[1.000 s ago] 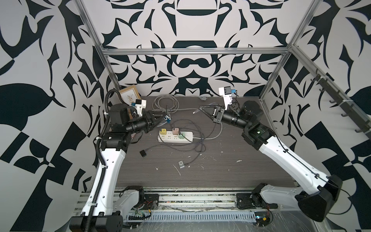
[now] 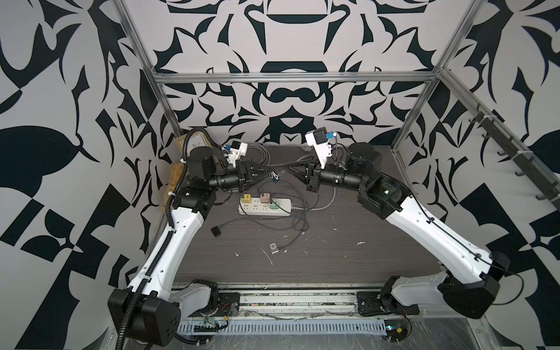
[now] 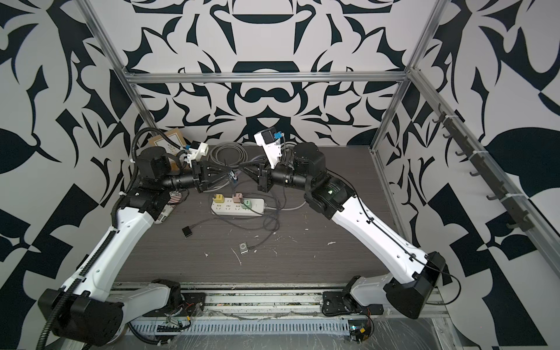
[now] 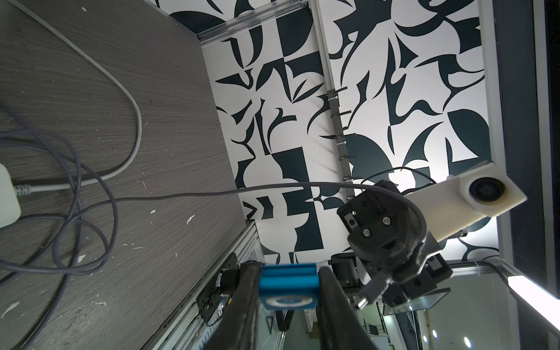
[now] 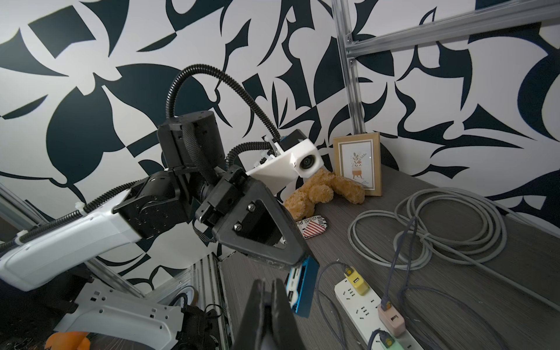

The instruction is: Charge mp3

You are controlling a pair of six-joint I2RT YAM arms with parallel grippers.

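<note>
A small blue mp3 player [image 4: 290, 284] sits between the fingers of my left gripper [image 2: 270, 171], which is shut on it above the table. In the right wrist view, the player [image 5: 306, 288] shows its blue face and a white edge with ports. Facing it from the right, my right gripper [image 2: 287, 168] is shut on a thin dark charging cable [image 4: 280, 186]. A light metal plug tip [image 4: 362, 302] pokes out of its fingers in the left wrist view, apart from the player there.
Below the grippers lies a white power strip [image 2: 249, 208] with yellow, pink and green plugs. Tangled cables [image 2: 300, 221] surround it, with a grey cable coil [image 5: 449, 224] behind. A teddy bear [image 5: 318, 192] and picture frame [image 5: 373, 169] stand back left. The right table side is clear.
Both arms have moved inward: my left gripper carries the mp3 player to the right, and my right gripper has come left with the cable. Their tips are now close together.
</note>
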